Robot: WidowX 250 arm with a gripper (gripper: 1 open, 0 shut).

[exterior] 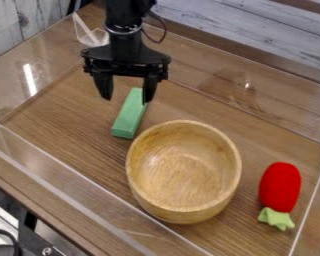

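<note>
The black gripper [125, 77] hangs at the upper middle, open, its two fingers spread wide apart. Just below it a green block [131, 113] lies on the wooden table, its upper end close to the right finger; I cannot tell whether they touch. Nothing shows held between the fingers.
A large tan bowl [182, 203] sits at the lower middle. A red object with a pale green end [280, 190] lies at the right. The table's left and back right are clear, with panel edges along the back and front left.
</note>
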